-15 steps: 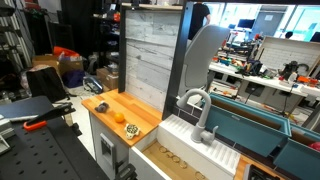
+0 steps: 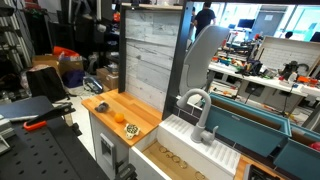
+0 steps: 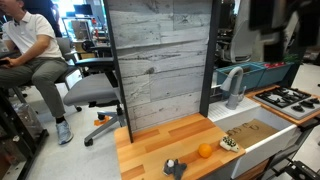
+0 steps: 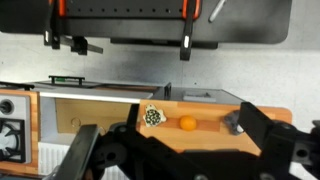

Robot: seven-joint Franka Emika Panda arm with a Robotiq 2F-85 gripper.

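On the wooden counter (image 3: 150, 153) lie three small things: a grey, dark-patched object (image 3: 174, 168), a round orange item (image 3: 205, 150) and a pale object with dark markings (image 3: 229, 144). From above, the orange item (image 4: 188, 123) sits between the pale object (image 4: 153, 116) and the grey one (image 4: 233, 122). My gripper has its fingers spread wide and is open. The three things show in the gap between those fingers, but no contact is visible. Blurred dark shapes at the top right of exterior view 2 are too close to identify.
An open drawer (image 2: 152, 151) extends from the counter front. Beside the counter stand a white faucet (image 2: 203, 118) and a stovetop (image 3: 285, 100). A tall plank-patterned panel (image 2: 149, 65) rises behind the counter. A seated person (image 3: 40, 50) is in the background.
A dark shape, probably the arm, shows more at the upper left of exterior view 1. The things on the counter look unmoved.
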